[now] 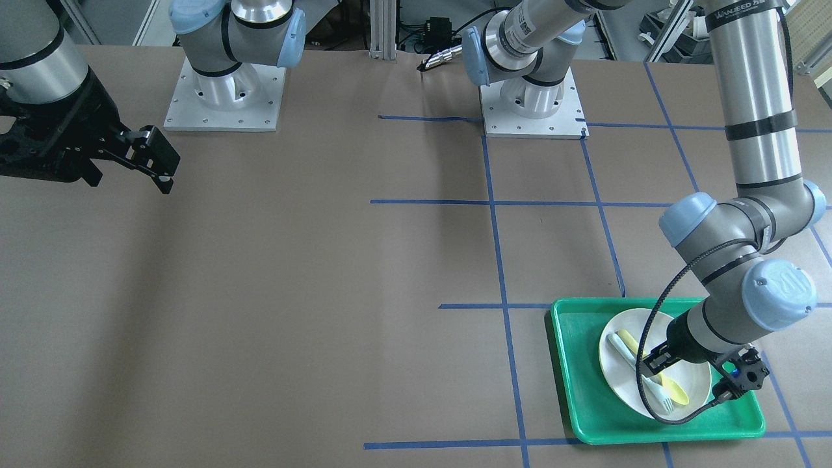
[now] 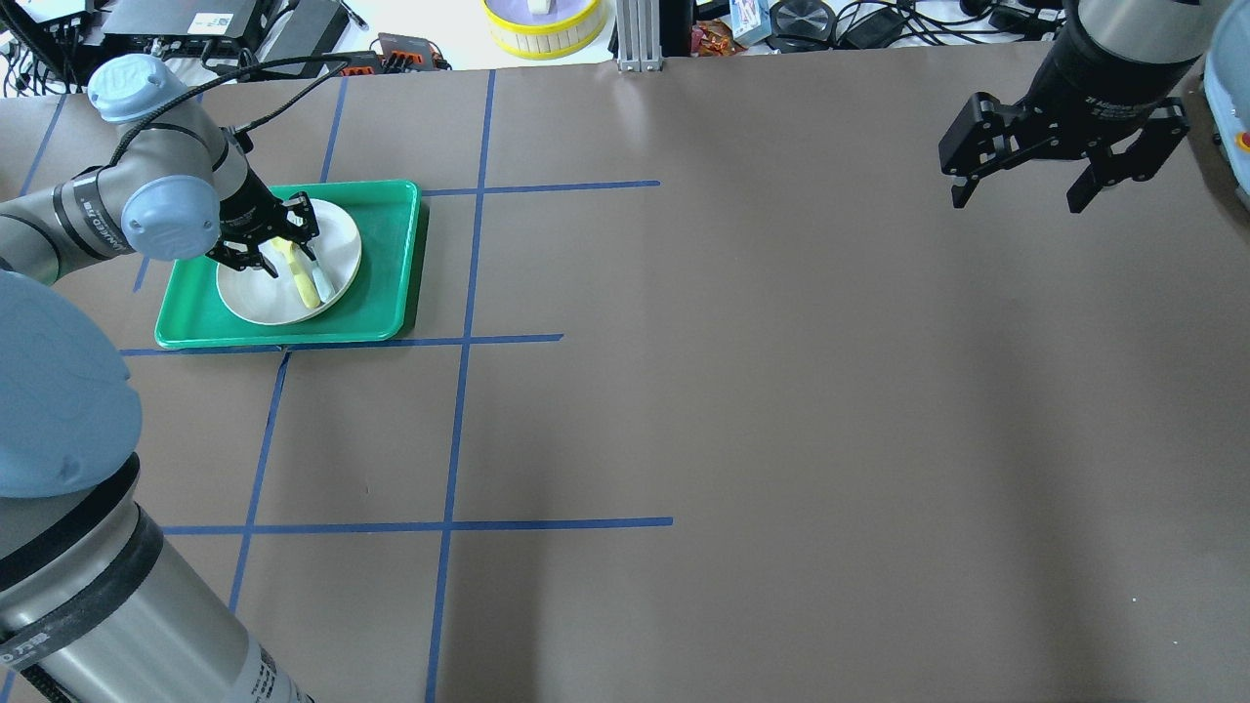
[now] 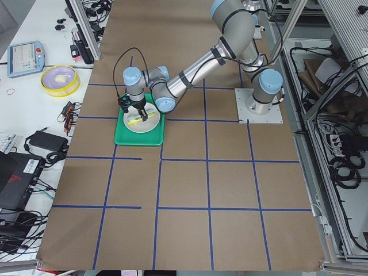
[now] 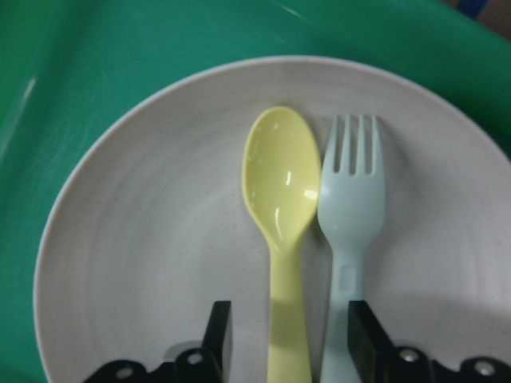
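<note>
A white plate [image 4: 160,239] lies in a green tray [image 1: 577,405]. On it, a yellow spoon [image 4: 279,183] and a pale blue fork [image 4: 351,207] lie side by side. My gripper is open, low over the plate, its two fingers either side of the utensil handles in the wrist view. The right finger overlaps the fork handle's edge; whether it touches cannot be told. In the top and front views, the gripper partly hides both utensils.
A second arm's black gripper [image 2: 1055,141] hangs at the far side, away from the tray. The two arms' own bases stand at the table's edge. The middle of the taped table [image 1: 327,273] is clear.
</note>
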